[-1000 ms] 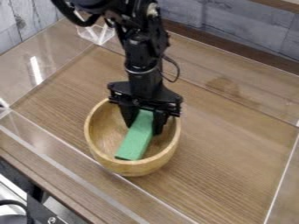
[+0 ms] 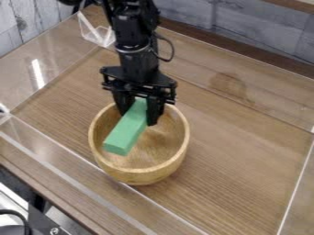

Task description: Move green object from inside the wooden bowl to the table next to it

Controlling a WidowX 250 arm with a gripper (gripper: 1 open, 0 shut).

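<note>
The green object (image 2: pixel 125 133) is a long, flat-looking block, tilted, with its upper end between the fingers of my black gripper (image 2: pixel 139 107). My gripper is shut on it, above the back part of the wooden bowl (image 2: pixel 174 163). The object's lower end shows over the bowl's left inside; whether it touches the bowl cannot be told from this view. The black arm hides part of the bowl's far rim.
Bare wooden table (image 2: pixel 240 151) lies to the right of the bowl, and more clear table is to the left. A clear plastic thing (image 2: pixel 95 33) stands at the back left. Grey walls edge the back, and dark cables lie at the lower left.
My gripper has moved left and up with the green object in it. The object has shifted left over the bowl and its lower end is higher in view. The bowl stays put.
</note>
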